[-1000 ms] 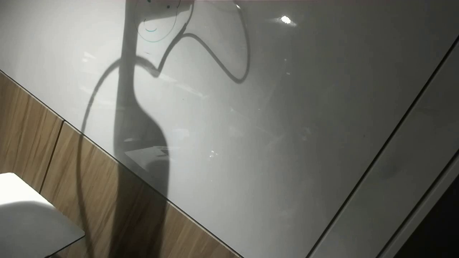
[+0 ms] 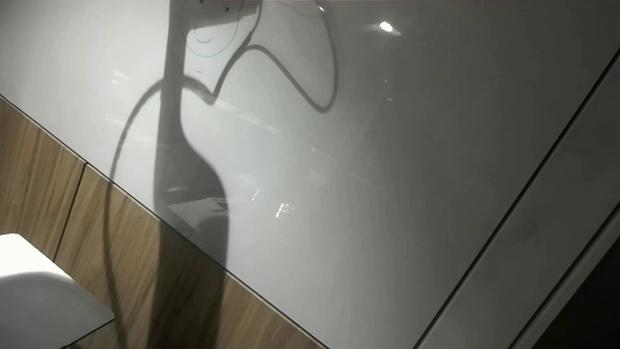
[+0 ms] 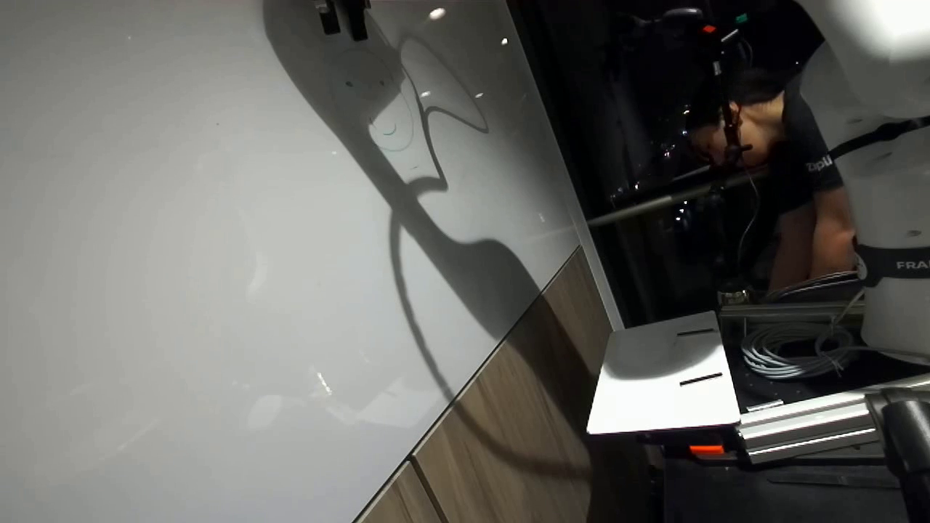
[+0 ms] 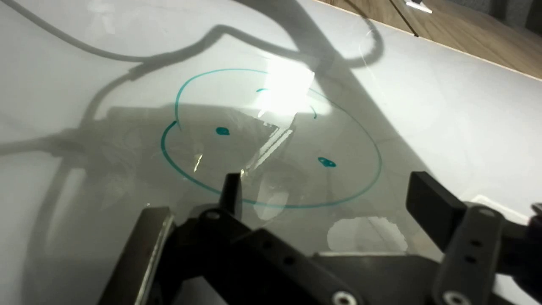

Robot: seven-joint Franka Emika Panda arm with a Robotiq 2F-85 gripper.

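A smiling face is drawn in green line on the glossy white surface, with an outline, two dot eyes and a curved mouth. Glare covers part of the mouth in the wrist view. My gripper stands open over the near side of the drawing, its black fingers wide apart and nothing between them. At the top edge of exterior view 2, the gripper shows only by its fingertips, close to the drawn face. Exterior view 1 cuts off the top of the face, and the gripper is out of sight there.
Shadows of the arm and a cable fall across the white surface, which is otherwise bare. Wood-toned panels border it. A white plate, the arm's base and coiled cable lie beyond; a person leans in behind.
The arm's shadow and the drawing keep their places in exterior view 1. Only a small bright reflection near the middle of the white surface looks different.
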